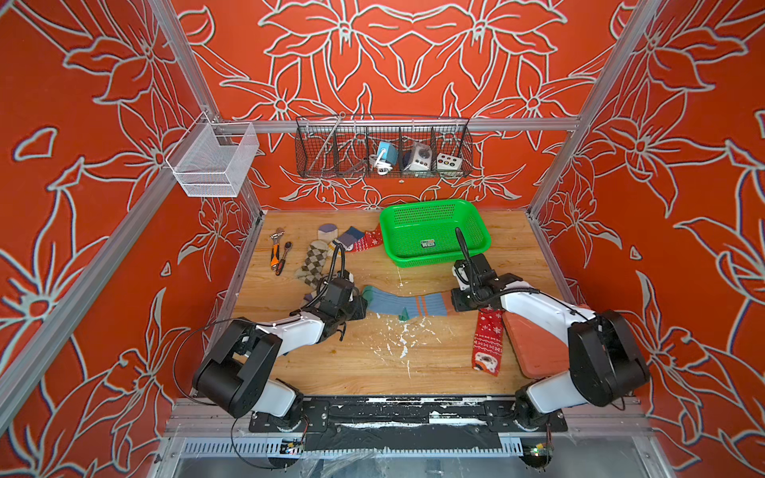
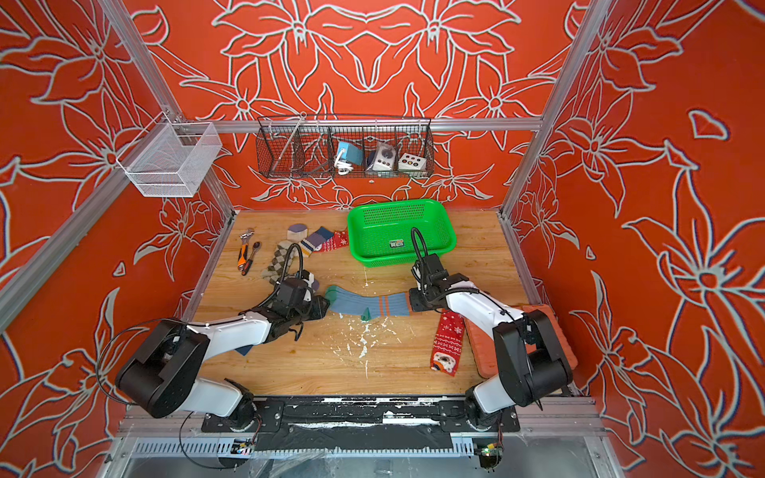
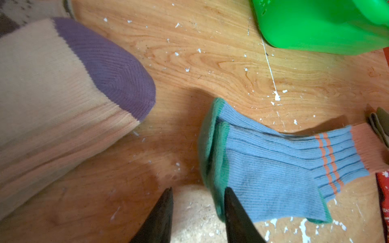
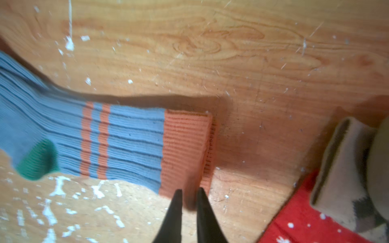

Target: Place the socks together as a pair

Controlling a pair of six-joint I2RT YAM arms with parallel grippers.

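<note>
Blue socks with orange stripes (image 1: 430, 303) lie lengthwise across the middle of the table, one over the other. At their green-edged end, my left gripper is part open, one finger against the folded edge. At the orange cuff (image 4: 182, 141), my right gripper has its fingertips on the fabric; whether it pinches it is unclear in the blurred view. A red patterned sock (image 1: 487, 342) lies at the front right, and a beige-purple sock (image 3: 52, 105) beside my left gripper.
A green basket (image 1: 434, 259) stands at the back right, an orange board (image 1: 534, 342) at the right. More socks (image 1: 314, 263) and tools (image 1: 275, 255) lie at the back left. The front middle is clear.
</note>
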